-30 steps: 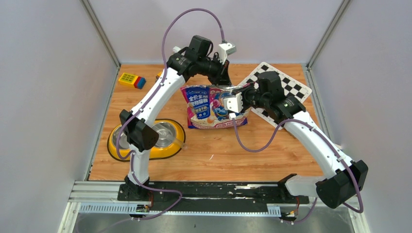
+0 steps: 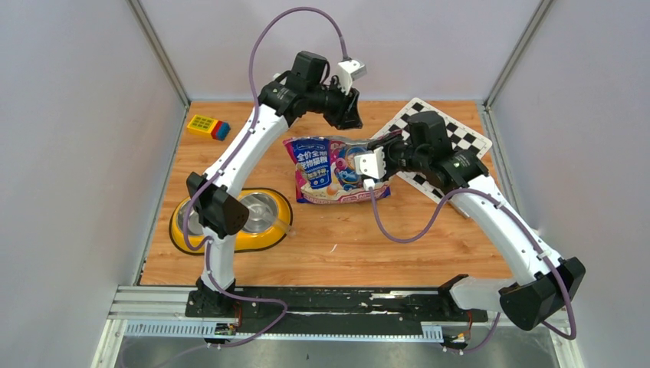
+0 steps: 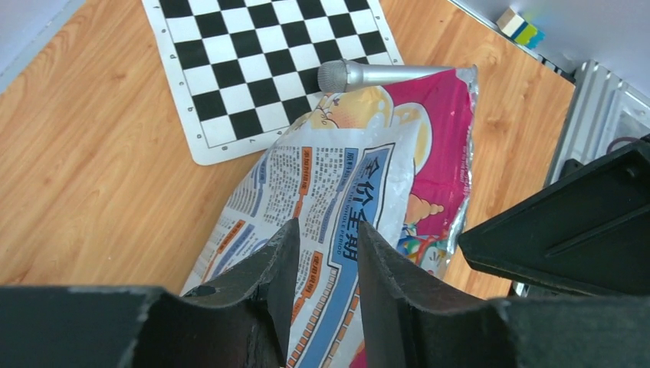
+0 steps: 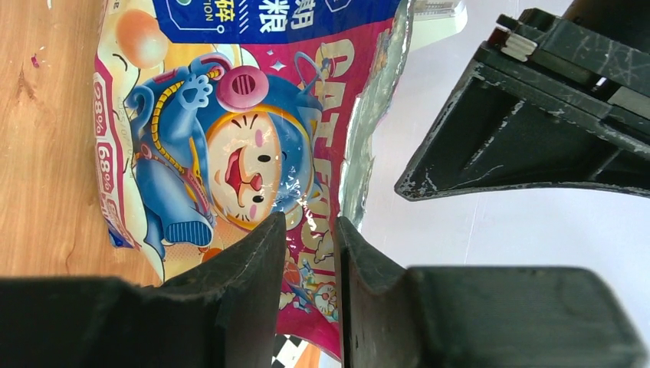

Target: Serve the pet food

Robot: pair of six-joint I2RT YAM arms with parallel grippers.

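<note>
A pink and blue pet food bag point(image 2: 328, 170) stands in the middle of the table, its silvery top edge point(image 4: 375, 115) running between my two arms. Just behind that edge is my left gripper, its fingers parted, with the bag's back panel visible beyond the gap. My right gripper is open at the bag's right upper part, and printed film shows past its fingertips; whether they touch it I cannot tell. At the left front sits a yellow feeder point(image 2: 257, 242) with two metal bowls. A clear scoop-like piece point(image 2: 279, 221) extends over the right bowl.
A checkerboard point(image 2: 469, 139) lies at the back right, with a silver microphone point(image 3: 368, 76) near it, to the right of the bag. Colored blocks point(image 2: 207, 126) rest at the back left. The table's front middle is free.
My left gripper has moved slightly back and left, off the bag's top edge, and its fingers look wider apart. The right arm has barely shifted; the bag stands where it was.
</note>
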